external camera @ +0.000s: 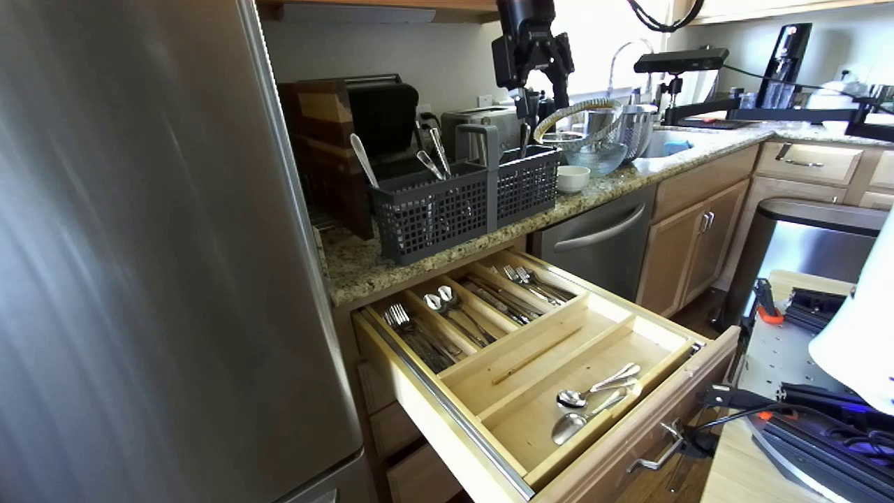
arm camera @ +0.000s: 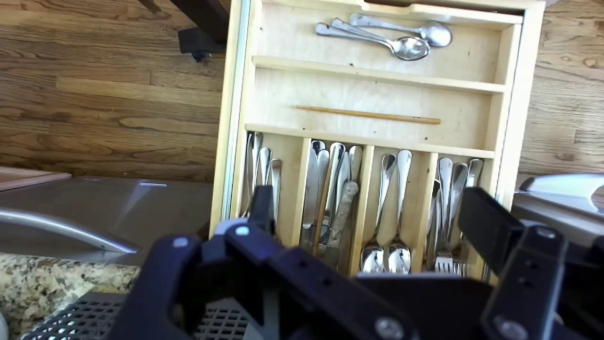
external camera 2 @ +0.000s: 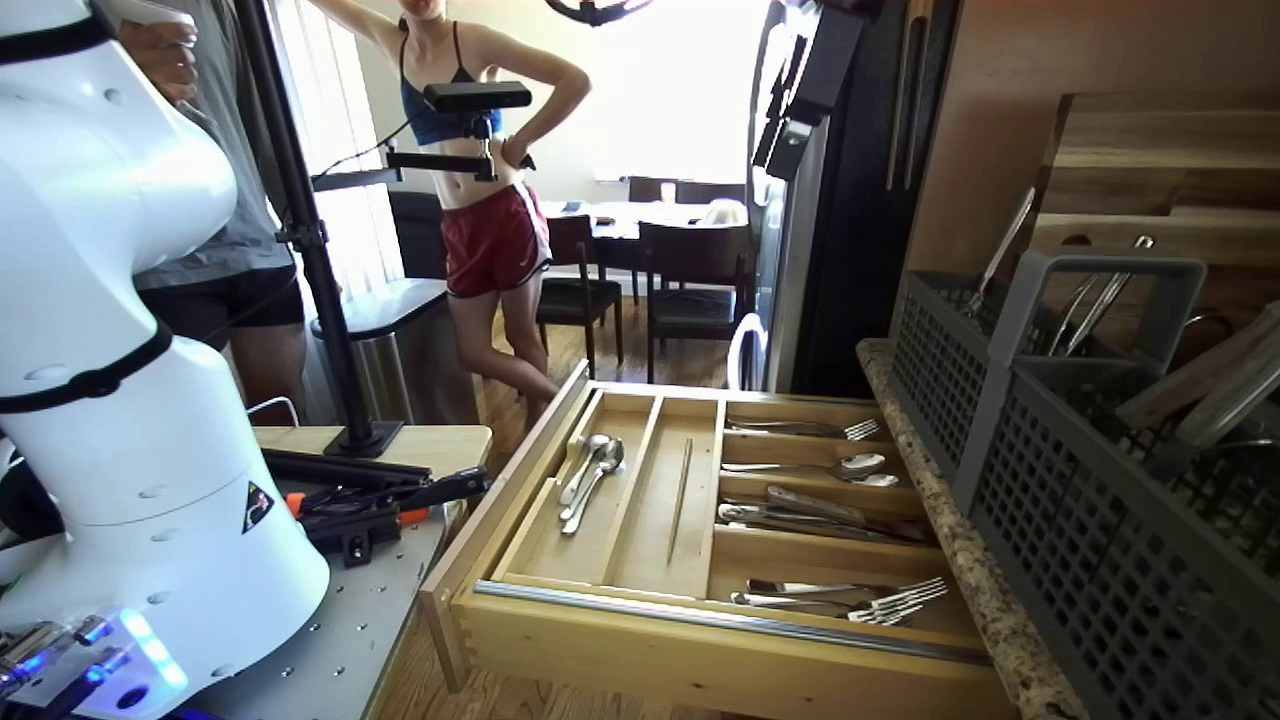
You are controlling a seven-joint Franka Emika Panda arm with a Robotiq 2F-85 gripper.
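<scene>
My gripper (external camera: 540, 99) hangs high above the counter, behind the basket's right end in exterior view 1. It stands open, and the wrist view shows its dark fingers (arm camera: 480, 218) spread wide with nothing held between them. Below is a pulled-out wooden drawer (arm camera: 376, 72) with dividers. The grey cutlery basket (external camera: 436, 209) rests on the counter behind the drawer, with several handles sticking up from it. Three loose spoons (arm camera: 412, 48) lie in the drawer's front compartment. A thin wooden stick (arm camera: 368, 114) occupies the one behind. Exterior view 2 shows the gripper at the top, in front of the fridge.
Rear slots hold forks (external camera 2: 900, 600), spoons (external camera 2: 858, 464), knives (external camera 2: 816, 510) and more forks (external camera 2: 861, 428). A white bowl (external camera: 573, 179) and a glass bowl (external camera: 596, 156) stand right of the basket. The fridge (external camera: 159, 251) flanks the drawer. Two people stand beyond the robot base.
</scene>
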